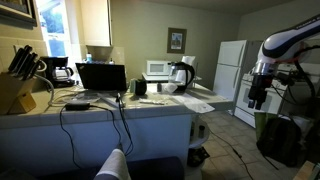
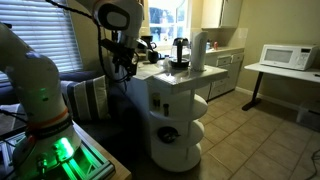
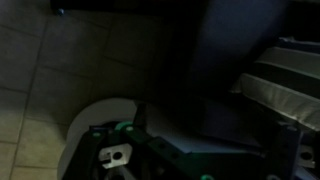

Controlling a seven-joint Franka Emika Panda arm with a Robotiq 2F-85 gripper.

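Note:
My gripper (image 1: 257, 101) hangs open at the right of exterior view 1, pointing down in front of the white stove, with nothing seen between its fingers. In exterior view 2 the gripper (image 2: 124, 72) is high beside the counter's near end, above the floor and clear of the countertop items. The wrist view is very dark. Parts of the gripper show along its bottom edge, over a pale rounded shelf edge (image 3: 85, 125); striped fabric (image 3: 285, 85) lies to the right. No object is near enough to be touching the gripper, as far as can be seen.
On the counter (image 1: 50, 118) stand a knife block (image 1: 17, 95), a black laptop-like box (image 1: 102, 77), a dark mug (image 1: 140, 87) and a kettle (image 1: 183, 74). Round white shelves (image 2: 175, 155) end the counter. A microwave (image 2: 289, 57) sits beyond open tiled floor.

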